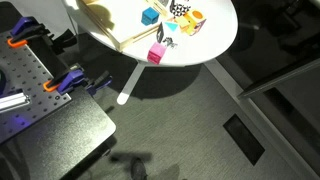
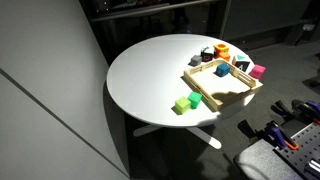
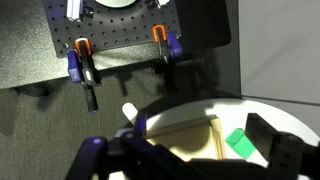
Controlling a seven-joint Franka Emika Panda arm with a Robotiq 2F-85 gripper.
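A shallow wooden tray [image 2: 212, 84] lies on the white round table [image 2: 150, 85]. A blue cube [image 2: 223, 70] sits inside it, towards the back. Two green blocks [image 2: 182, 105] stand close together outside the tray, and a pink block [image 1: 157, 52] rests near the table edge on the opposite side. In the wrist view my gripper is open, its dark fingers wide apart over the tray [image 3: 185, 143] with nothing visible between them. A green block [image 3: 240, 143] shows beside the right finger. Neither exterior view clearly shows the gripper.
Orange toys [image 1: 190, 22], a spotted block [image 1: 180, 7] and other small pieces crowd the table beyond the tray. A perforated base plate with orange and purple clamps [image 3: 88, 75] stands beside the table, across a floor gap. One half of the table [image 2: 140, 75] is bare.
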